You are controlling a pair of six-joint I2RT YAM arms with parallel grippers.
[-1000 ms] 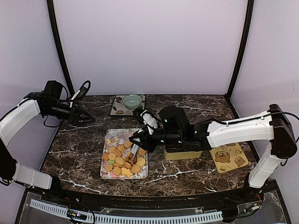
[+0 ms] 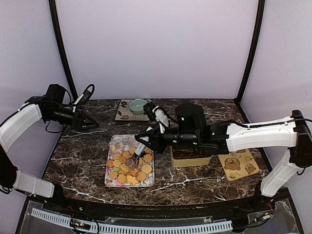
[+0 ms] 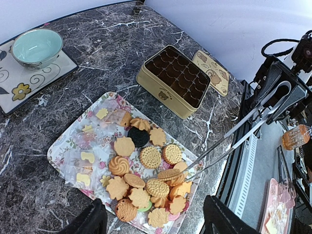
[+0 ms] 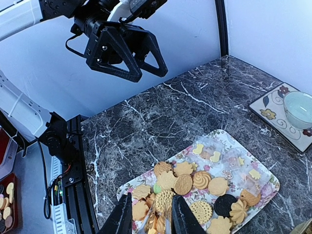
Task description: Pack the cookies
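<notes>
Over the cookie tray, my right gripper [image 2: 151,138] is shut on metal tongs [image 3: 231,141]. The tongs' tips reach in among the cookies at the tray's near right part, beside a tilted round cookie [image 3: 169,174]; whether the tips grip it, I cannot tell. In the right wrist view, the fingers [image 4: 122,214] stand either side of the tongs. The floral tray [image 3: 58,151] carries several loose cookies and some wrapped ones. The cookie tin [image 3: 165,90] with a divided brown insert stands uncovered. Away to the left, my left gripper [image 2: 87,124] hangs open and empty.
A patterned bear lid [image 2: 239,165] lies right of the tin. At the back, a pale green bowl [image 2: 138,106] sits on a flowered board [image 2: 122,117]. Bare marble lies left of the cookie tray. The right forearm covers part of the tin from above.
My right gripper has shifted slightly back and to the right over the last second. The tongs' tips have swung toward the left over the cookies. The left arm stays put.
</notes>
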